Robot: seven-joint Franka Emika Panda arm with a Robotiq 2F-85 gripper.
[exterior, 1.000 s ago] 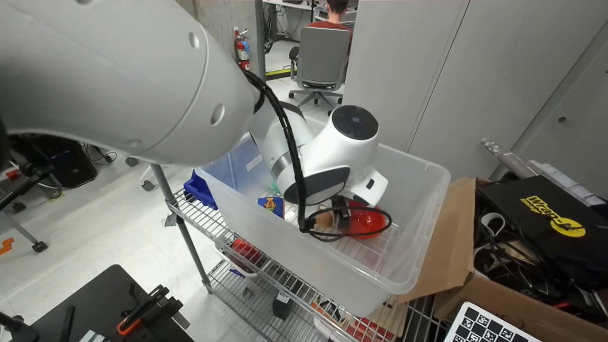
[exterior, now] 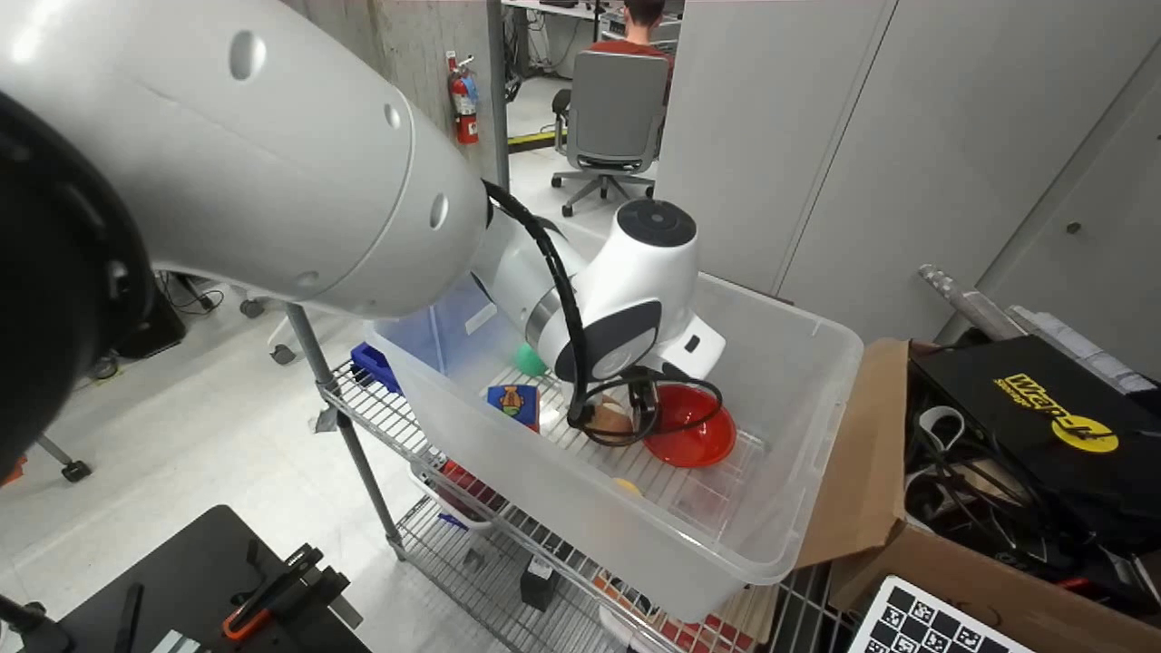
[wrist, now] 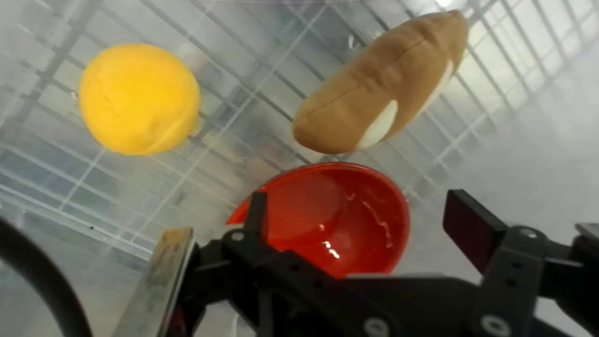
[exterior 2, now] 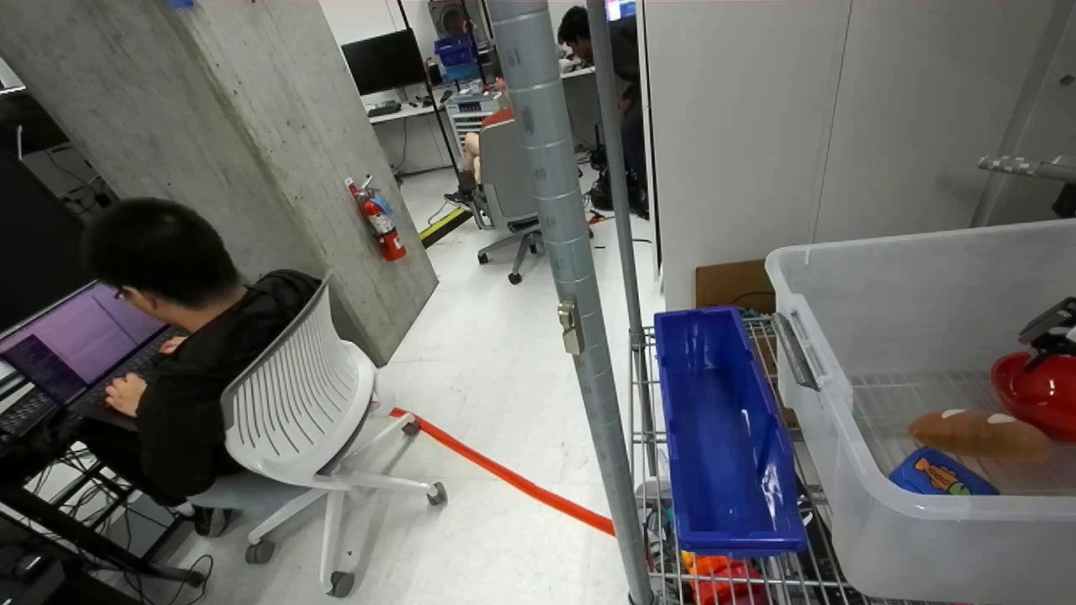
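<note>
A red bowl (wrist: 337, 219) rests in the clear plastic bin (exterior: 822, 435). My gripper is open above it; in the wrist view the fingers stand wide apart on either side of much of the bowl, nothing clamped between them. A brown plush bread loaf (wrist: 382, 84) with pale patches lies beside the bowl, and a round yellow plush (wrist: 139, 99) sits apart from both. The blue pack with an orange fish picture (exterior 2: 943, 473) is near the loaf. Something green (exterior: 530, 360) shows at the bin's far side, partly hidden by the arm.
High translucent walls surround the gripper. An empty blue tray (exterior 2: 721, 434) stands beside the bin on the wire shelf, next to a metal post (exterior 2: 565, 252). An open cardboard box (exterior: 969, 566) of cables adjoins the bin's right side.
The gripper and wrist have shifted a little to the left in exterior view 1, the cable loop with them. More of the red bowl and the yellow plush now shows.
</note>
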